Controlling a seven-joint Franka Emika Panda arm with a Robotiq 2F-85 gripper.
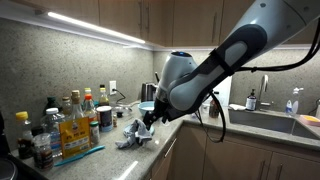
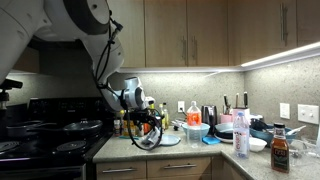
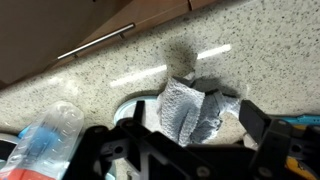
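Observation:
A crumpled grey and white cloth lies on the speckled counter, centred below my gripper in the wrist view. In exterior view 1 the same cloth rests near the counter's front edge, with the gripper above and close to it. The fingers stand wide apart, with nothing gripped between them. Part of the cloth's lower end is hidden behind the gripper body in the wrist view.
Several bottles and jars, among them an orange-labelled bottle, line the wall. A turquoise utensil lies in front of them. A light blue bowl stands behind the cloth. The counter's front edge runs nearby; the sink is to the right.

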